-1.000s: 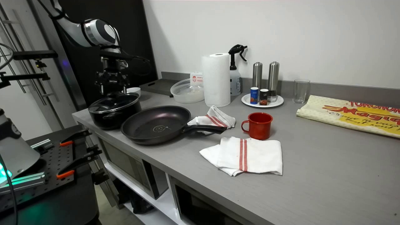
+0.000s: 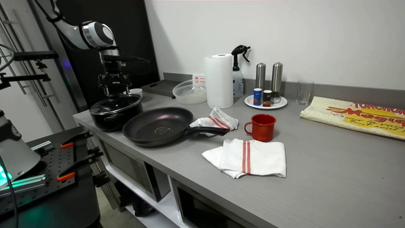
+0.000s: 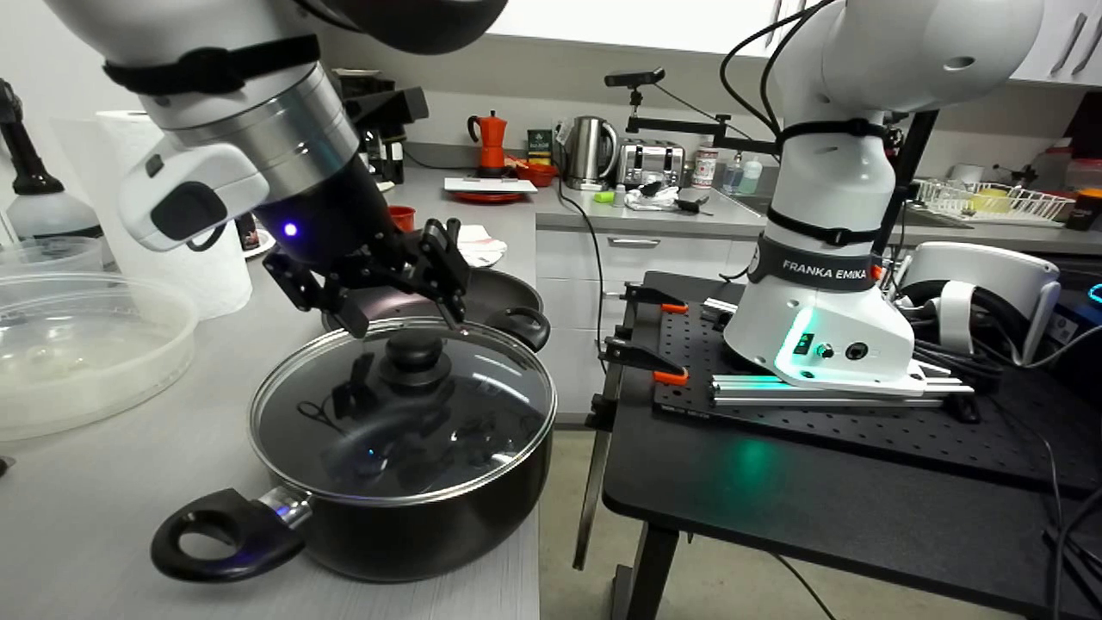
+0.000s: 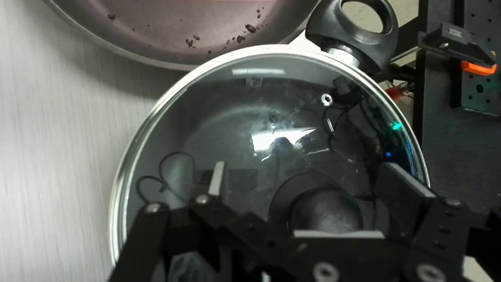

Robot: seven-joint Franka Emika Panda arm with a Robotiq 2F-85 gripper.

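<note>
A black pot [image 3: 413, 539] stands on the counter, covered by a glass lid [image 3: 310, 434] with a metal rim and a round black knob [image 3: 415, 350]. Just above this lid hangs my gripper [image 3: 405, 322], its fingers wide open. In the wrist view the knob [image 4: 326, 209] lies between the two spread fingers, nearer the right one, and nothing is gripped. Whether the fingertips reach down to the knob's height is hard to tell. From the side, my gripper [image 2: 116, 92] appears over the pot [image 2: 115, 118].
A black frying pan [image 2: 159, 127] sits right beside the pot, its handle over a striped cloth [image 2: 217, 121]. Farther right are a red mug [image 2: 262, 127] and a folded towel [image 2: 262, 157]. A clear plastic bowl [image 3: 93, 356] and paper towel roll [image 2: 219, 81] stand behind. The counter's right front is bare.
The gripper has shifted slightly and its tilt has changed a little over the pot. The pot, lid and other objects have stayed in place.
</note>
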